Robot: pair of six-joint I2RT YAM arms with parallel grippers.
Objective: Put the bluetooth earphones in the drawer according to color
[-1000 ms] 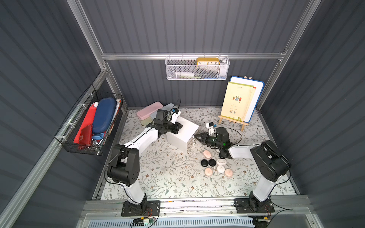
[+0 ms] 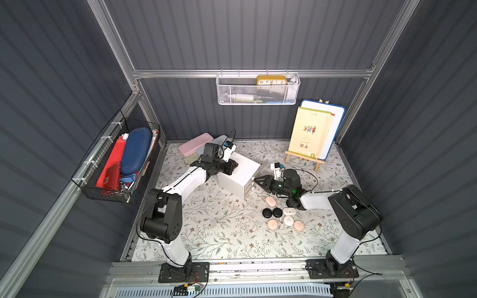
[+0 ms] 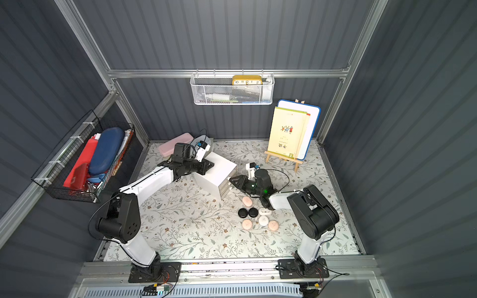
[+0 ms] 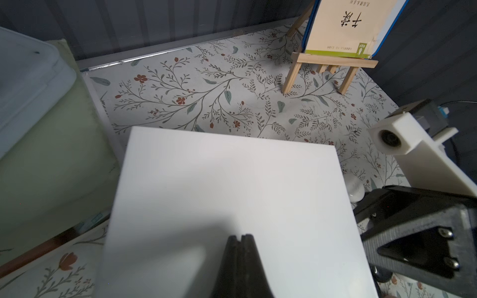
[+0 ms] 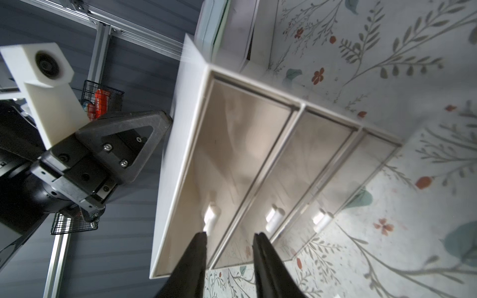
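Note:
A white three-drawer box (image 2: 238, 178) stands mid-table, its drawer fronts with small white knobs (image 5: 210, 215) facing my right gripper. My left gripper is shut on nothing, its tips over the box's top. My right gripper stands open before the drawers, close to a knob, nothing between its fingers. Right and front of the box lie earphone cases: black ones (image 2: 267, 213), pink ones (image 2: 271, 224) and white ones (image 2: 288, 220).
Pastel boxes (image 2: 195, 142) lie behind the drawer box. An easel with a booklet (image 2: 310, 134) stands at back right. A wire basket (image 2: 120, 164) hangs on the left wall. The front left table is clear.
My right gripper and arm have shifted slightly right and toward the front over the last second. My left arm holds still.

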